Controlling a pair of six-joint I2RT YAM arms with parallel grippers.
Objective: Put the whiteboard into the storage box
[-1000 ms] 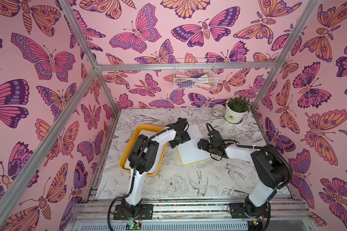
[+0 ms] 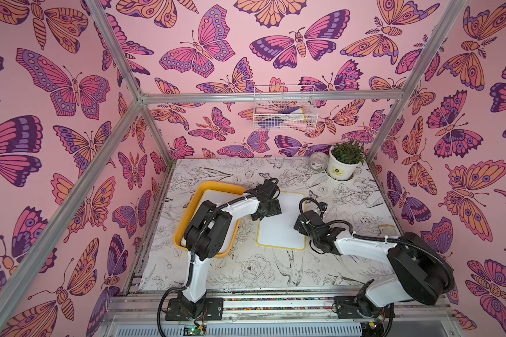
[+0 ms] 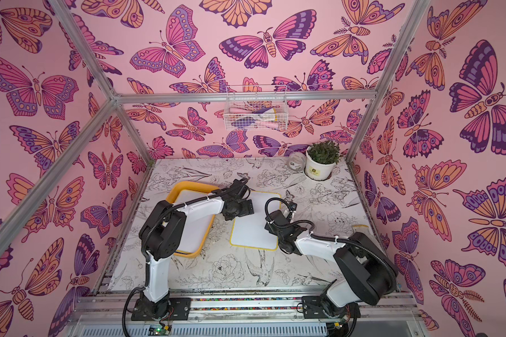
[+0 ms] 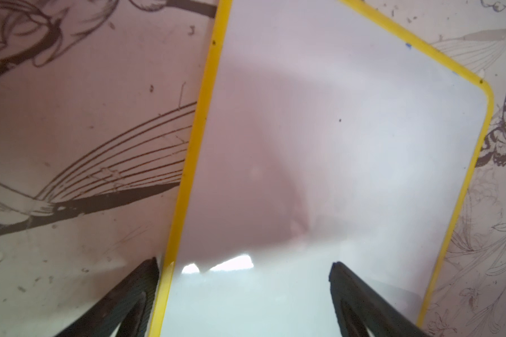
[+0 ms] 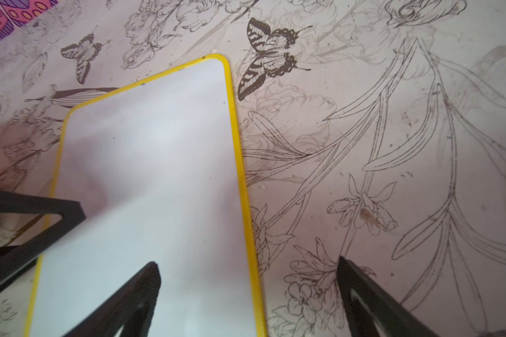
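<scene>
The whiteboard (image 2: 282,227), white with a thin yellow border, lies flat on the table between the two arms. Left of it stands the orange storage box (image 2: 181,227) with a pale inside, partly covered by the left arm. Over the board's left side my left gripper is open; one finger (image 4: 132,297) is by the yellow edge, the other above the white surface. At the right side, my right gripper is also open, its fingers on either side of the board's right edge as seen from above. I cannot tell whether either gripper touches the board.
A potted plant (image 2: 344,163) and a round clear container (image 2: 318,161) stand at the back right. A wire basket (image 2: 285,120) hangs on the back wall. The table's front middle is clear.
The whiteboard has turned and slid slightly toward the front, from tilted to nearly square. The right arm swung forward, and its gripper opened and drew back a little. The left gripper shifted slightly right.
</scene>
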